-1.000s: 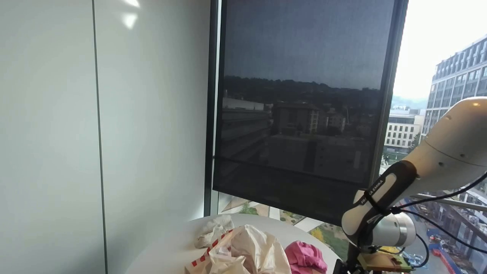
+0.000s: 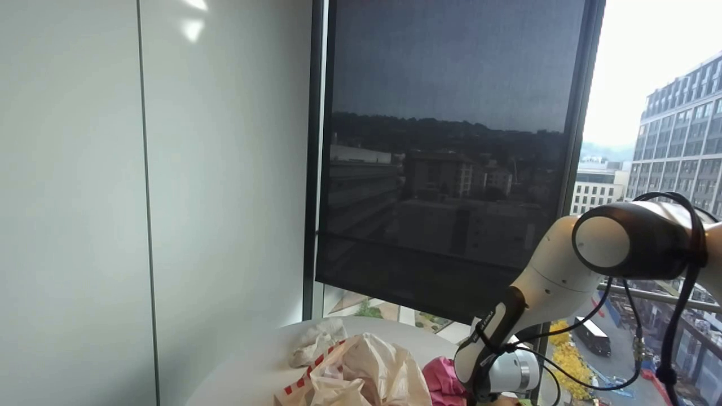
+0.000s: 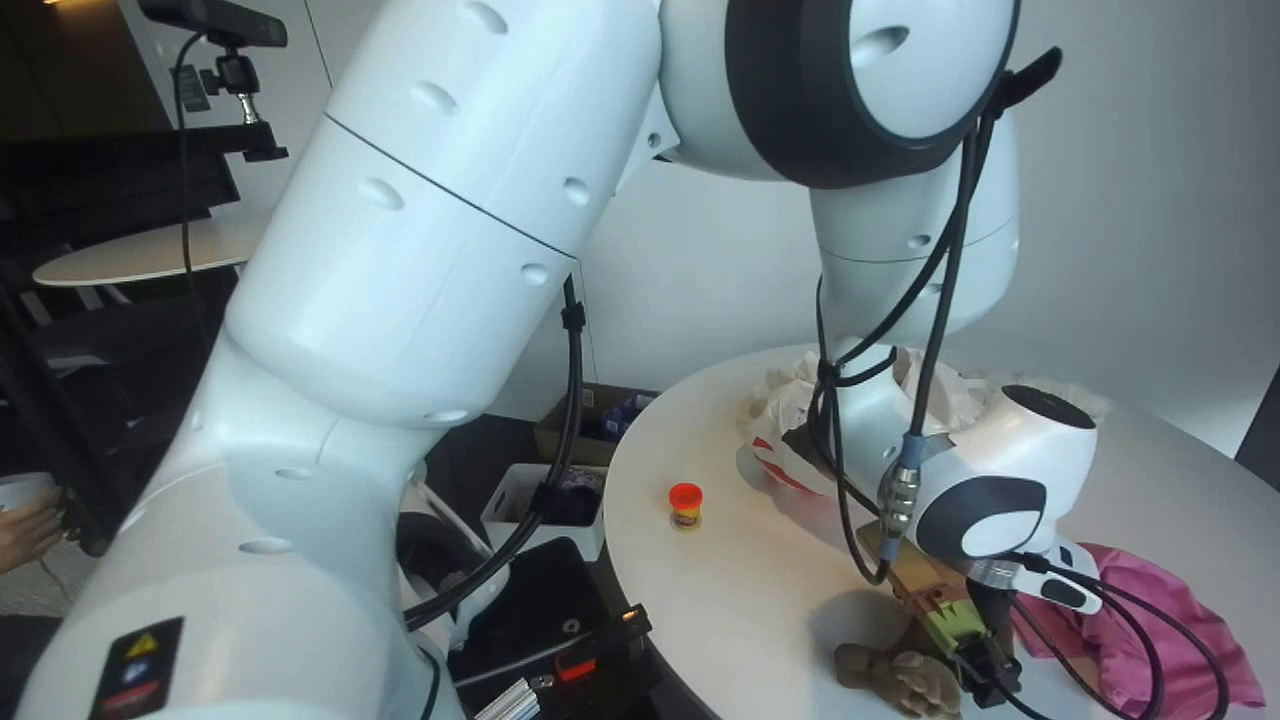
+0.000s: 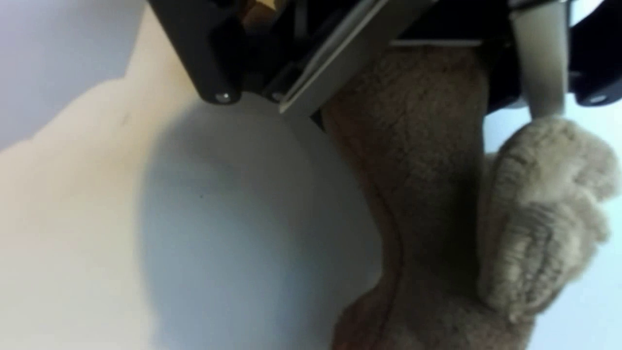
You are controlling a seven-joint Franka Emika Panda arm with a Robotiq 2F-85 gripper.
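A brown plush toy [image 4: 431, 192] fills the right half of the wrist view. Its narrow part lies between the two widely spaced fingers of my gripper, which stands open around it. The right finger [image 4: 543, 64] meets a fuzzy, paler lump of the toy; whether the left finger [image 4: 350, 58] touches is unclear. In exterior view 2 the toy [image 3: 906, 680] rests on the white table with my gripper [image 3: 986, 672] low beside it, partly covered by its mount and cables. Exterior view 1 cuts the gripper off at the bottom edge.
Pink cloth [image 3: 1158, 630] lies just right of the gripper. A crumpled cream bag [image 2: 369, 372] with red marks sits further back. One small yellow jar with a red lid [image 3: 685, 504] stands apart on the left of the table, with clear surface around it.
In exterior view 1 the arm has swung left and come down. Its wrist now overlaps the pink cloth's right side, and the gripper mount has dropped mostly below the frame.
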